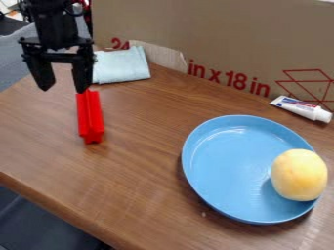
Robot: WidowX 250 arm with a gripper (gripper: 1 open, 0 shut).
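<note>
My black gripper (62,74) hangs open at the upper left, above and just left of the far end of a red elongated object (92,121) lying lengthwise on the wooden table. A folded pale blue cloth (120,64) lies behind it. At the right, a blue plate (225,166) holds a round pale yellow object (299,175) on its right side.
A white tube (300,107) lies at the back right, in front of a large cardboard box (222,39) along the table's back. The middle of the table (150,146) is clear. The table's front edge runs along the lower left.
</note>
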